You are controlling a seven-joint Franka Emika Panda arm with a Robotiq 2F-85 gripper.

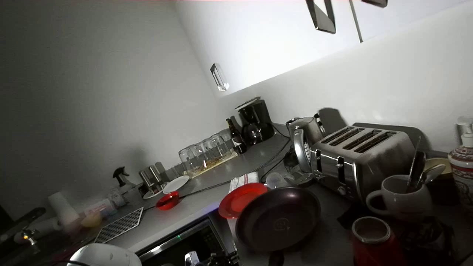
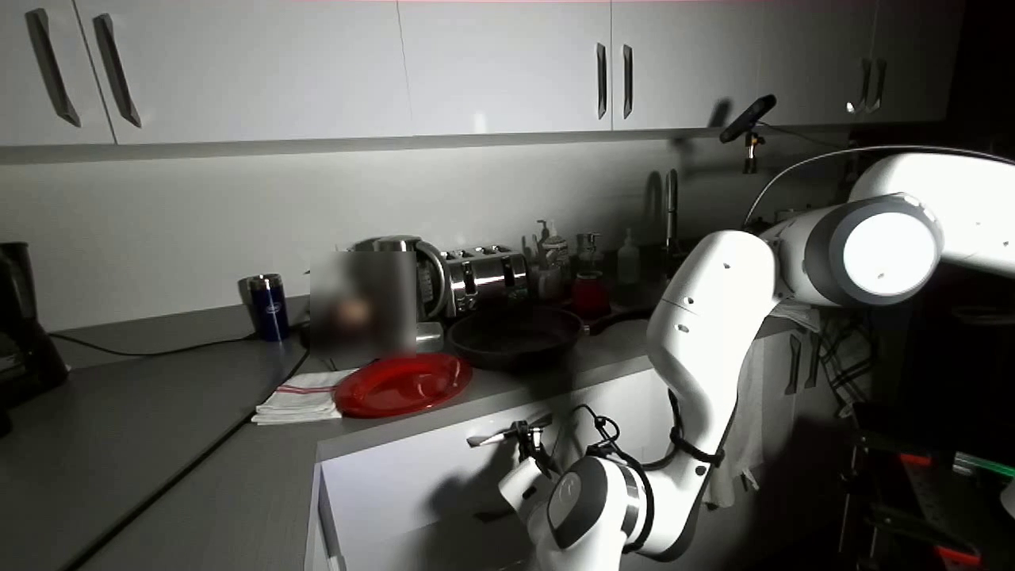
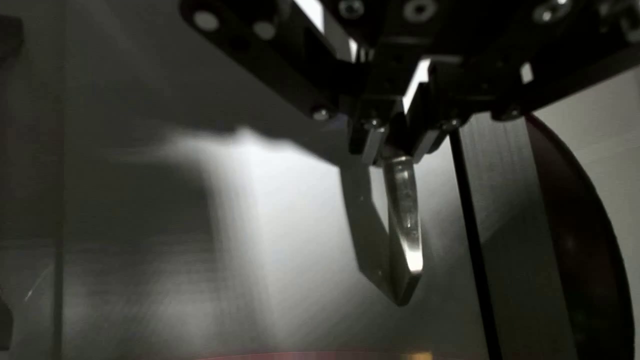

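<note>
In exterior view 2, my gripper (image 2: 529,436) is in front of the white front (image 2: 409,476) below the counter edge. A pale, tapered handle end (image 2: 487,439) sticks out to its left. The wrist view shows the gripper shut, its fingertips (image 3: 375,146) close on either side of the metal handle (image 3: 406,222). The handle's pointed end reaches down in that view beyond the fingers, and a dark shadow lies beside it on the front. The rest of the handle is hidden by the gripper. Only part of the gripper shows at the bottom of exterior view 1.
A dark frying pan (image 2: 518,335) and a red plate (image 2: 404,385) sit near the counter edge above my gripper. Behind them stand the toaster (image 2: 487,276) and kettle (image 2: 433,276). The counter's left part (image 2: 181,438) is mostly clear, crossed by a dark line.
</note>
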